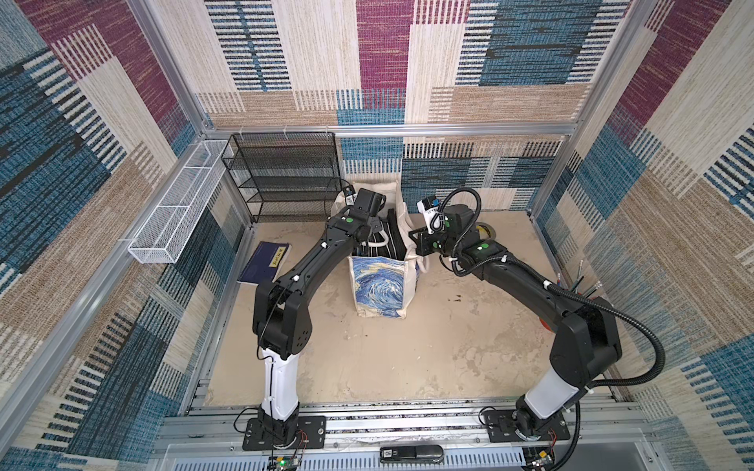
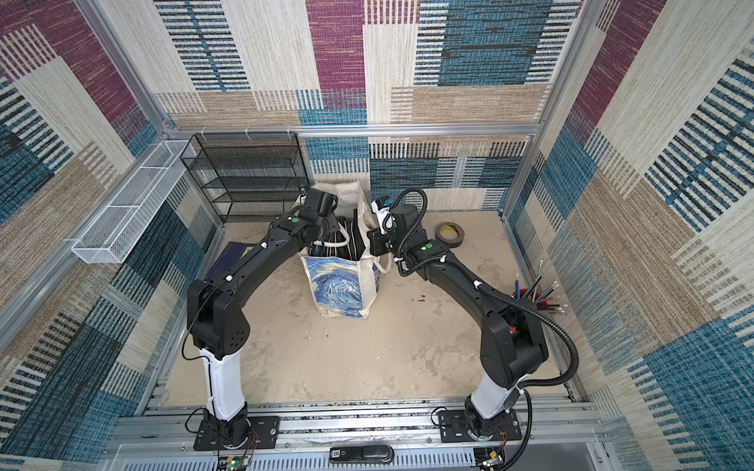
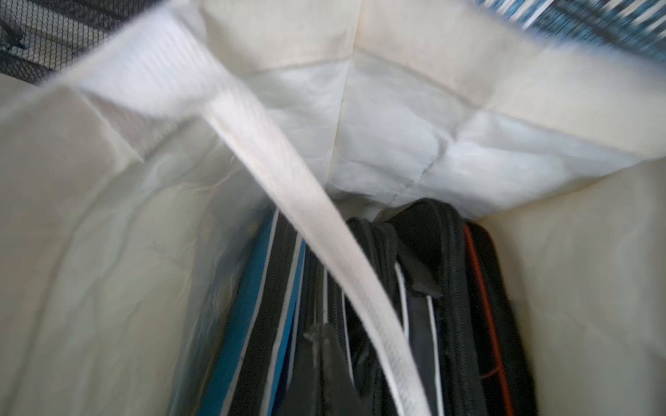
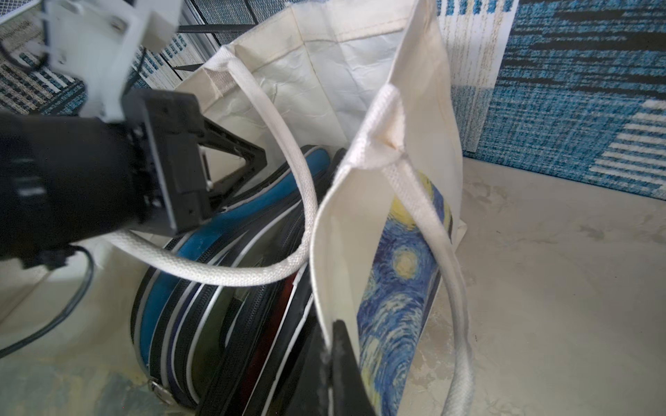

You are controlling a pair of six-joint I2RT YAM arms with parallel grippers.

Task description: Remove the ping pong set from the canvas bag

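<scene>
A canvas bag with a swirling blue print (image 1: pixel 379 284) stands upright at the table's centre. Several zipped cases (image 3: pixel 246 312), black with blue, white and red trim, are packed inside; which is the ping pong set I cannot tell. My left gripper is over the bag's opening among the handle and case tops, shut, with nothing seen between its fingers. My right gripper is at the bag's right rim, shut; the rim lies just behind its fingertips, and whether any cloth is pinched I cannot tell.
A black wire rack (image 1: pixel 279 157) stands at the back left, a dark blue book (image 1: pixel 259 263) on the left. A tape roll (image 2: pixel 449 233) lies behind the right arm, a pen holder (image 2: pixel 534 294) at the right. The front table is clear.
</scene>
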